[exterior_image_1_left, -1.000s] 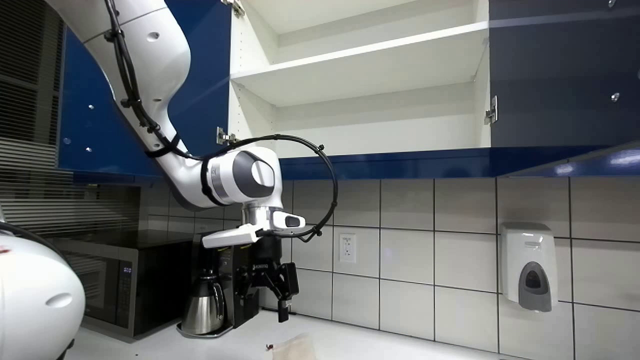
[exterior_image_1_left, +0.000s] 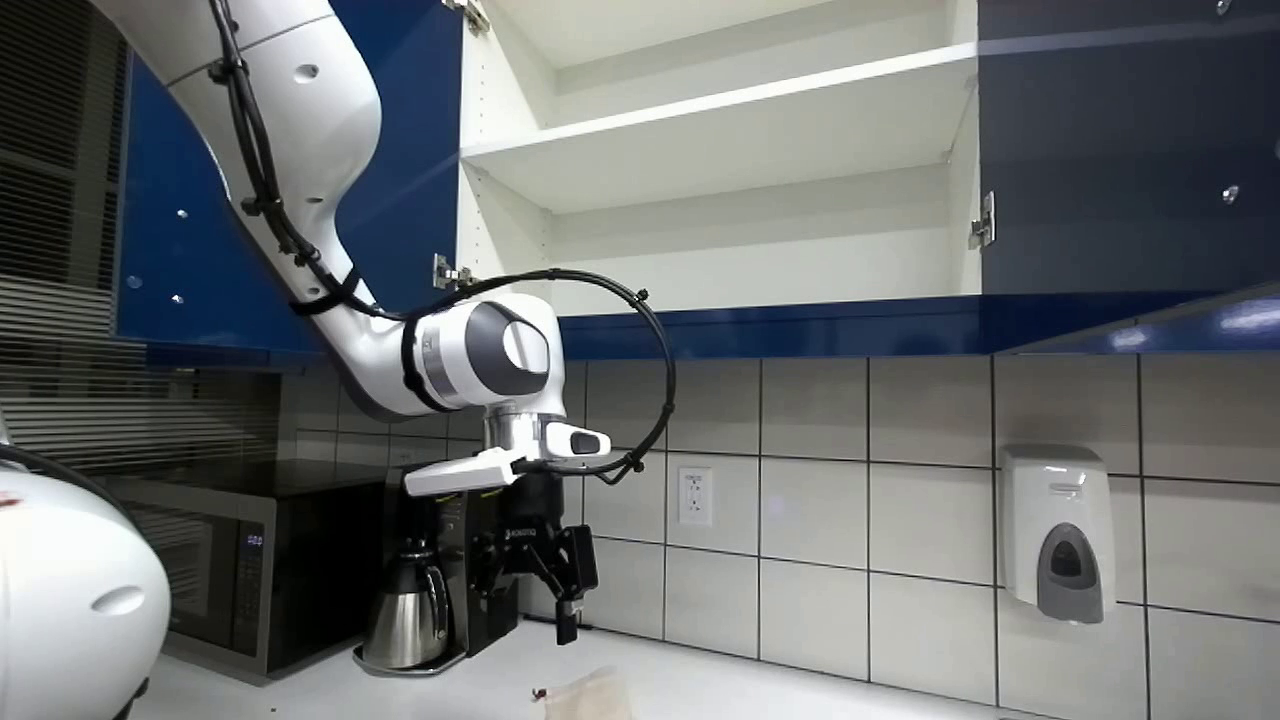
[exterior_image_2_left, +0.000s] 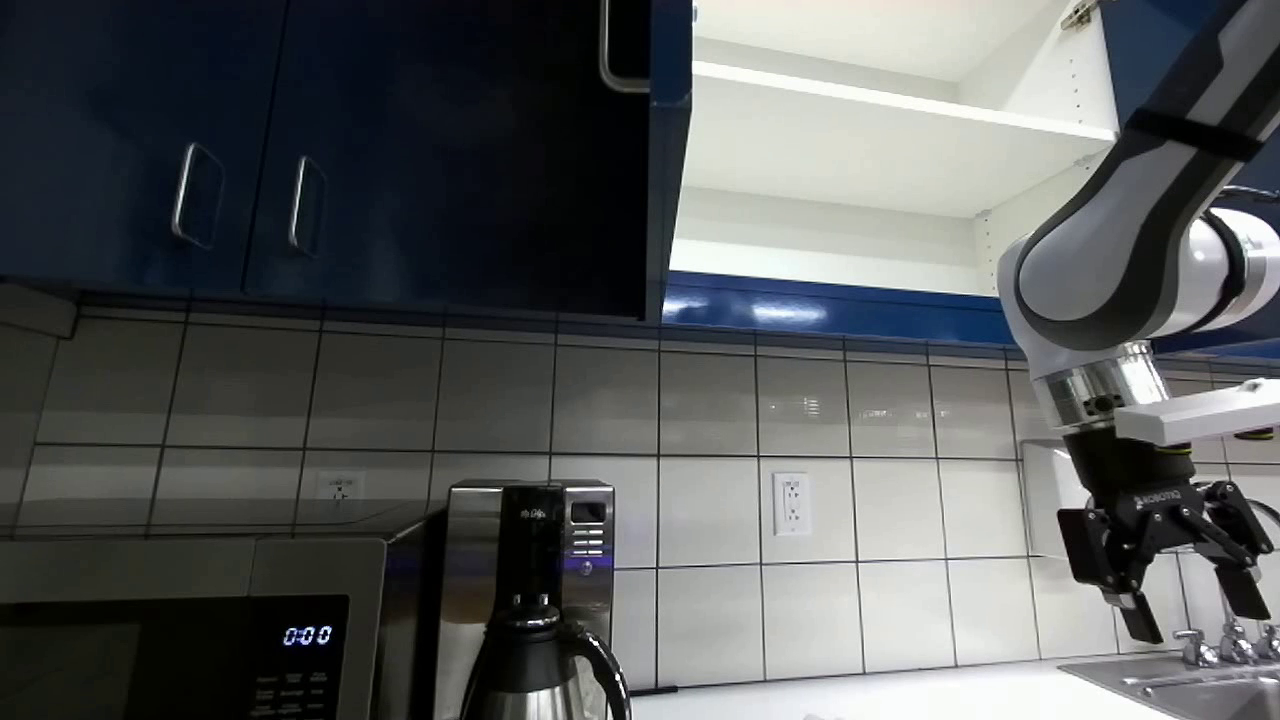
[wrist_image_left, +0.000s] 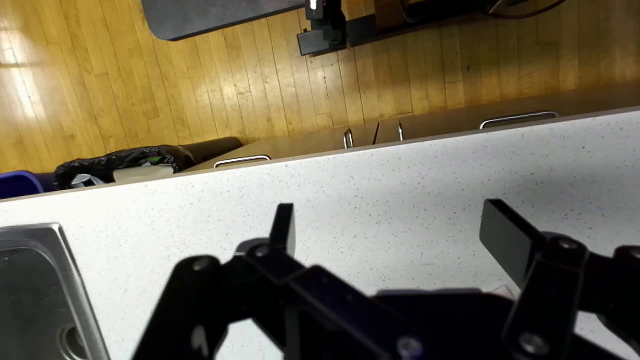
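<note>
My gripper is open above the white countertop (wrist_image_left: 384, 174), its two black fingers (wrist_image_left: 507, 237) wide apart and nothing between them. In exterior view 2 the gripper (exterior_image_2_left: 1200, 618) points down near the sink, clear of the counter. Exterior view 1 has the gripper (exterior_image_1_left: 534, 612) in front of the coffee maker. A beige, flat item (exterior_image_1_left: 588, 696) lies on the counter at that view's bottom edge; what it is I cannot tell. In the wrist view a small pale piece (wrist_image_left: 502, 292) shows partly behind the gripper's linkage.
Overhead, the cabinet (exterior_image_1_left: 744, 138) stands open with bare shelves. A microwave (exterior_image_1_left: 258, 564) and a coffee maker with a steel carafe (exterior_image_1_left: 408, 618) occupy the counter. A sink (wrist_image_left: 36, 288) lies at the wrist view's left. A soap dispenser (exterior_image_1_left: 1058, 528) hangs on the tiled wall.
</note>
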